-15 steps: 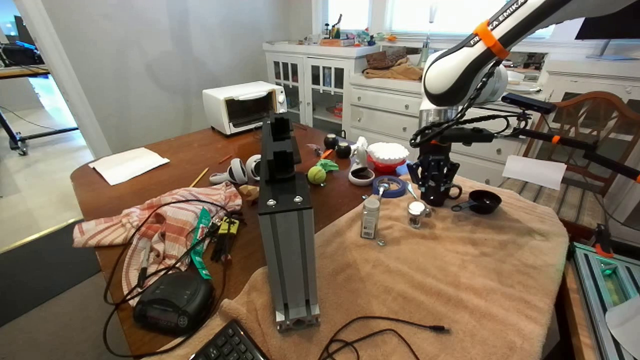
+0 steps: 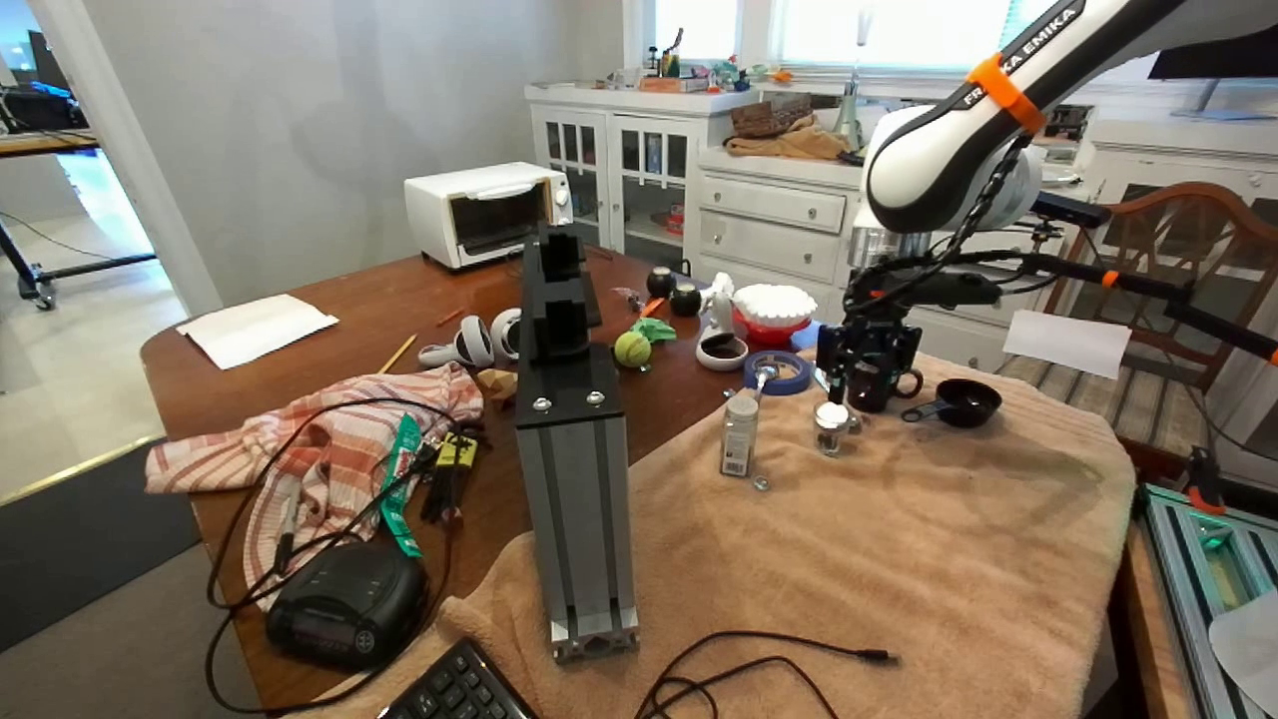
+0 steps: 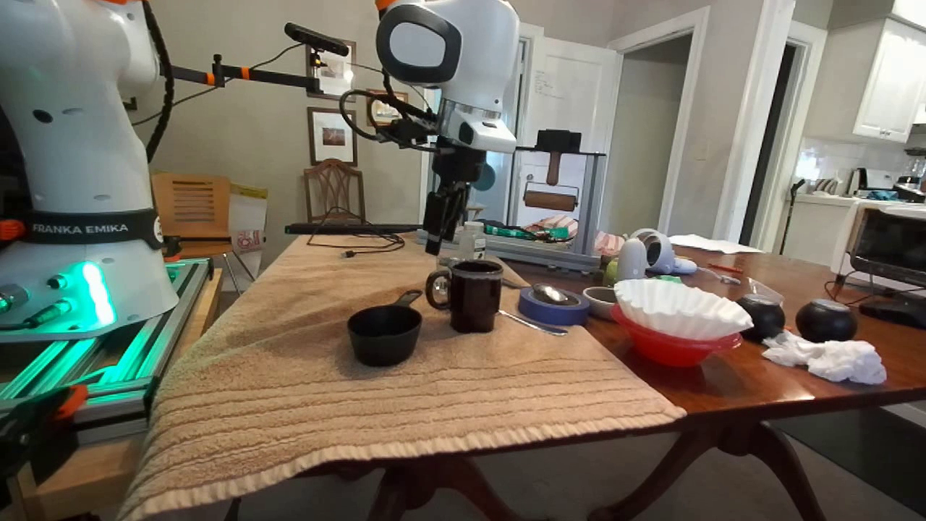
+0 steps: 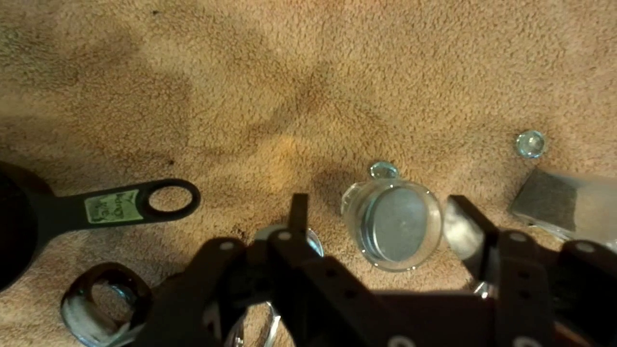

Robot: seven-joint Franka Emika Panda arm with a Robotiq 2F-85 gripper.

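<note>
My gripper stands open, its two fingertips well apart in the wrist view. Between them in that view appears a small clear glass jar [image 4: 399,222] with a round grey-white top; no finger visibly touches it. In exterior view 1 the same jar [image 2: 830,429] stands upright on the tan towel, just below and in front of the gripper [image 2: 865,373]. Behind the gripper is a dark mug [image 3: 475,297], its handle showing. From exterior view 2, the dark fingers [image 3: 436,221] hang above the towel beyond the mug.
A grey-capped bottle [image 2: 739,433] stands left of the jar, with a small clear glass piece [image 2: 761,484] near it. A black measuring cup [image 3: 384,333] sits beside the mug. Blue tape [image 2: 779,371] lies behind. The towel's front [image 2: 935,563] is largely clear.
In exterior view 1 the arm and gripper have shifted slightly right, and the fingers now look differently placed, one hanging closer to the jar. The objects on the table appear unmoved.
</note>
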